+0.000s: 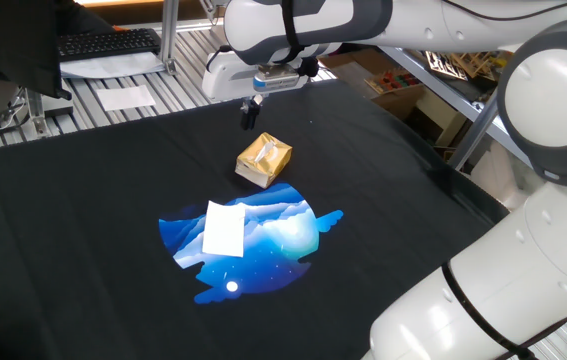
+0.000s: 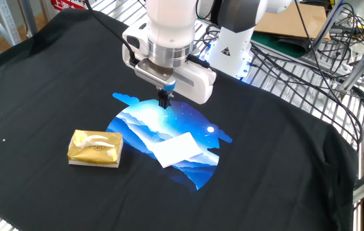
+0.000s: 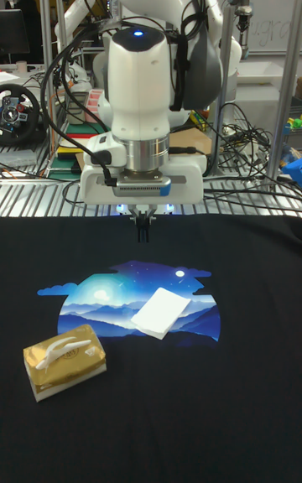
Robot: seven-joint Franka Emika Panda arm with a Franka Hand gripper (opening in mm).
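My gripper [image 3: 143, 234] hangs above the black cloth, its dark fingers close together and nothing visible between them. A gold tissue pack [image 2: 95, 149] with a white tissue sticking out of its top rests on the cloth, apart from the gripper. A white sheet [image 1: 224, 229] lies flat on a blue mountain-and-night-sky picture [image 1: 278, 265]. In exterior view 3 the pack [image 3: 65, 363] is at the near left, and the sheet [image 3: 162, 312] lies at an angle right of the picture's middle.
Wide stretches of the black cloth [image 1: 73, 270] are bare around the picture. A slatted metal surface [image 2: 278, 96] with loose cables borders it by the arm's base. A keyboard [image 1: 109, 43] and a paper [image 1: 125, 97] lie beyond the cloth.
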